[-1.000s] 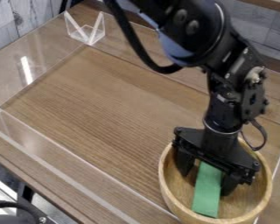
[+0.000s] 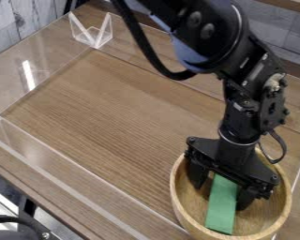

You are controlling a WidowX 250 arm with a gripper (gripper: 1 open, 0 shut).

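Observation:
A round wooden bowl (image 2: 186,202) sits at the lower right of the camera view. In it lies a green rectangular object (image 2: 220,212), its upper part hidden under my gripper (image 2: 225,178). The gripper hangs down into the bowl from above; its dark body hides the fingertips, so I cannot tell whether it holds the green object or how far apart the fingers are.
A wooden table (image 2: 90,122) fills most of the view, with its middle and left clear. A clear plastic stand (image 2: 95,30) is at the back left. A wall stands at the back right. Dark cables show at the lower left corner.

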